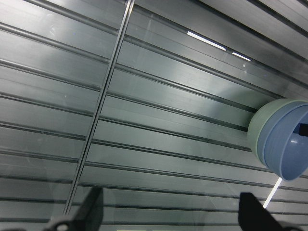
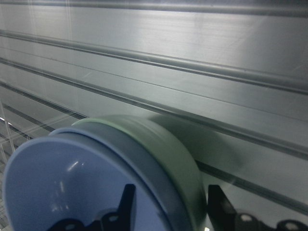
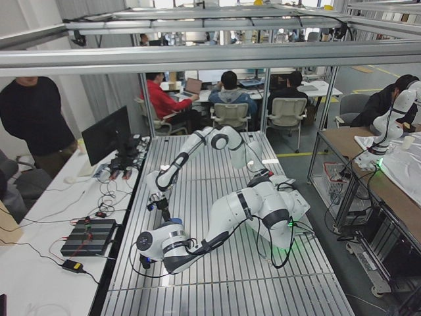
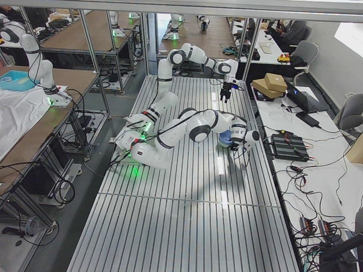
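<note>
Stacked bowls, two blue (image 2: 72, 178) inside a pale green one (image 2: 178, 159), lie tilted in the right wrist view. My right gripper straddles their rim, one finger inside, the other against the green outside; whether it grips is unclear. In the camera right view the bowls (image 4: 223, 137) are partly hidden under that arm. My left gripper stands open over bare table, with the bowls (image 1: 288, 149) off to the right in its view. It also shows at the far end in the camera right view (image 4: 226, 96).
The slatted metal table (image 4: 181, 226) is otherwise bare. A white desk (image 4: 306, 187) with monitor, black box and cables runs along one side. Another bench (image 3: 401, 184) with a robot arm stands across a gap. Overhead frame rails cross above.
</note>
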